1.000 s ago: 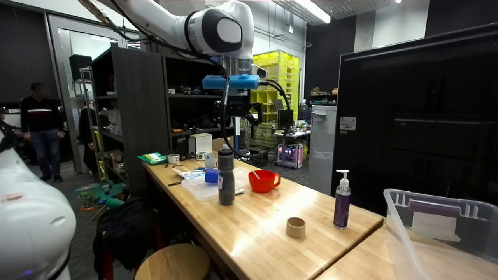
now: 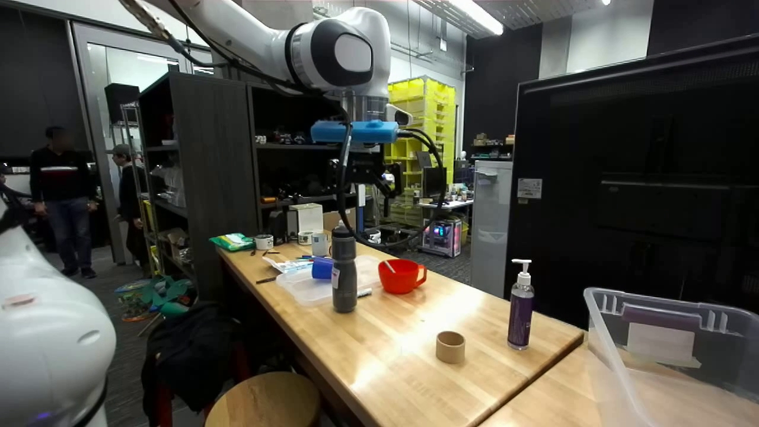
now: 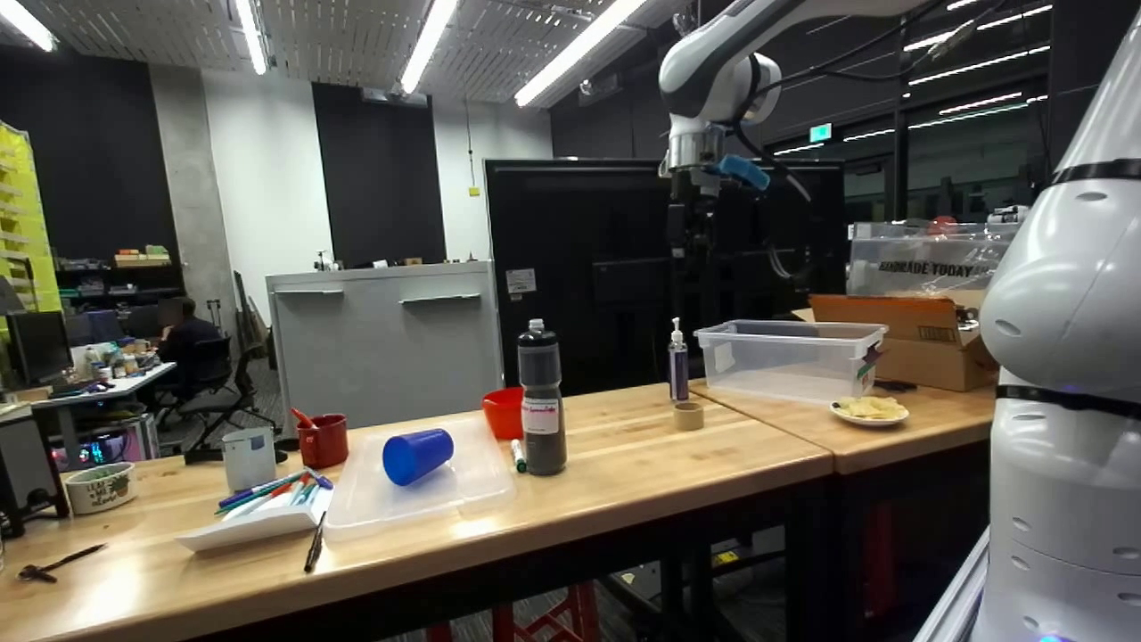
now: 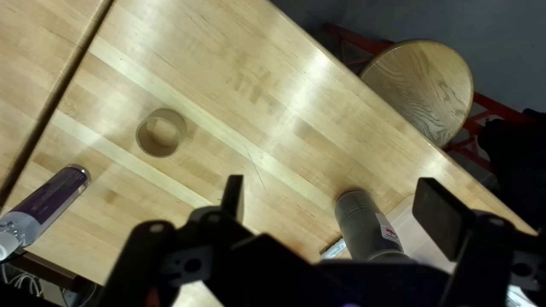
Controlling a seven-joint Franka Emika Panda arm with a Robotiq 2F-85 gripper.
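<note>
High above the table hangs my gripper, its fingers spread wide with nothing between them. In the wrist view a dark grey bottle (image 4: 363, 225) appears low in the gap, nearer the right finger; it stands upright on the table in exterior view 1. A brown cardboard ring (image 4: 161, 133) lies to the left, well apart from the fingers. Further left is a purple pump bottle (image 2: 520, 313). Behind the grey bottle are a red cup (image 2: 401, 276) with a handle and a blue cup (image 3: 417, 456) tipped on its side on a clear plastic lid (image 3: 481, 503).
A clear empty bin (image 3: 792, 358) and a plate of yellowish food (image 3: 869, 410) occupy the adjoining table. Mugs, such as a red one (image 3: 324, 440), and several pens crowd the other end. Bare wood surrounds the cardboard ring. A round stool (image 2: 264, 402) stands beside the table.
The gripper has moved slightly down and to the right in exterior view 1. The tabletop objects stay where they were.
</note>
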